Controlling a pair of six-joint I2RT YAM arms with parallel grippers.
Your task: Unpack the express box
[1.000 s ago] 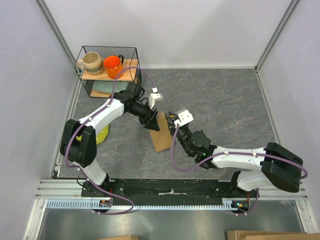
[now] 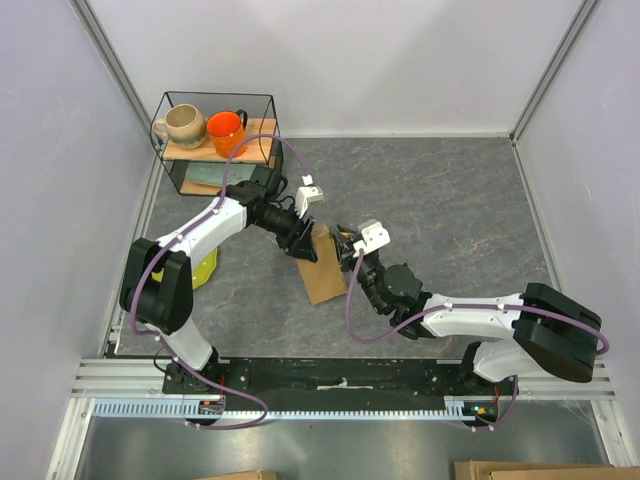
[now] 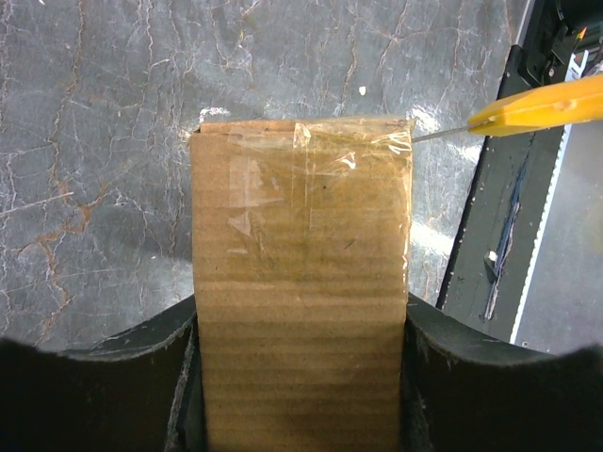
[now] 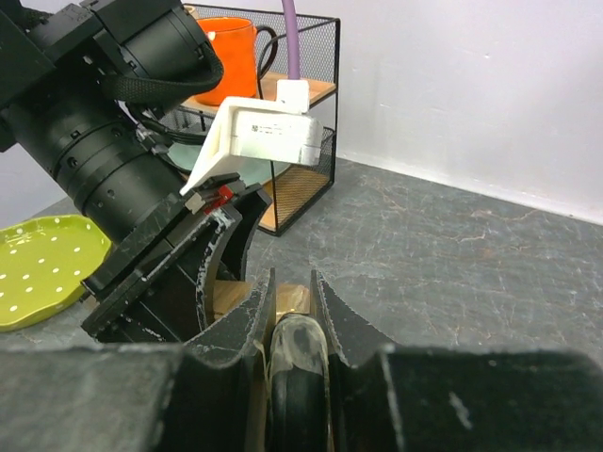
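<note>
A narrow brown cardboard box (image 3: 301, 245), its end covered with clear tape, is clamped by my left gripper (image 2: 307, 246) above the table. Black left fingers (image 3: 184, 377) press on both sides of it. From the right, a yellow utility knife (image 3: 542, 106) points its thin blade at the box's taped upper right corner; the tip meets or nearly meets the edge. My right gripper (image 2: 347, 240) is shut on this knife, close beside the box. In the right wrist view, the right fingers (image 4: 247, 325) close around a dark rounded part, and most of the box is hidden.
A wire rack (image 2: 220, 163) with a beige mug (image 2: 185, 126) and an orange mug (image 2: 224, 128) stands at the back left. Partly behind the left arm lies a green dotted plate (image 4: 47, 268). The grey tabletop (image 2: 450, 200) is clear at the back right.
My right gripper has shifted slightly to the right, a little away from the box. The left arm is nearly still and keeps the box.
</note>
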